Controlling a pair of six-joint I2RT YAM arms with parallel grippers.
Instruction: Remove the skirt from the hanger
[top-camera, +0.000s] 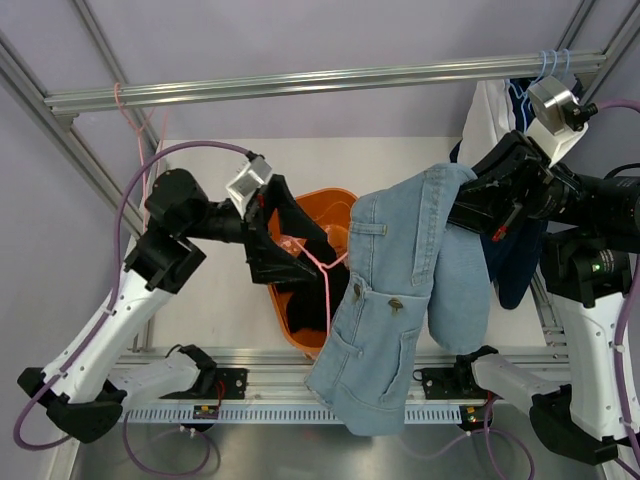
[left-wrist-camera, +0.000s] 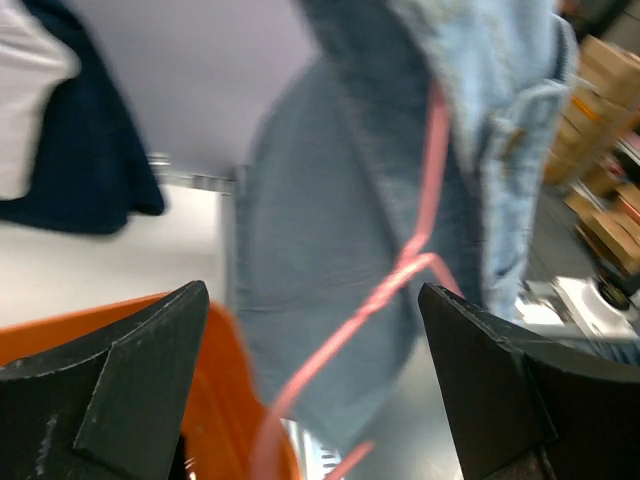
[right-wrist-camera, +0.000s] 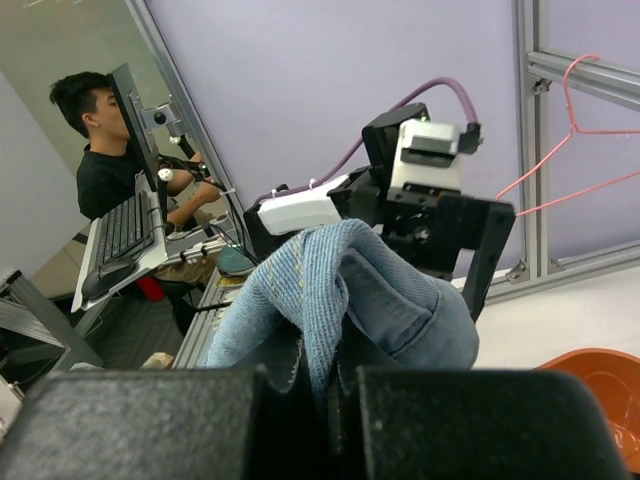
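The light denim skirt (top-camera: 385, 310) hangs from my right gripper (top-camera: 470, 195), which is shut on its edge; in the right wrist view the bunched denim (right-wrist-camera: 340, 300) is between the fingers. A pink hanger (top-camera: 326, 290) comes out from the skirt's left side. My left gripper (top-camera: 285, 245) is open, its fingers either side of the hanger's pink wire in the top view; in the left wrist view that blurred hanger (left-wrist-camera: 400, 270) rises between the fingertips into the denim.
An orange bin (top-camera: 320, 205) with dark cloth inside sits behind. Clothes (top-camera: 500, 120) hang at the rail's right end, empty pink hangers (top-camera: 135, 120) at its left. A person (right-wrist-camera: 110, 170) sits beyond the frame.
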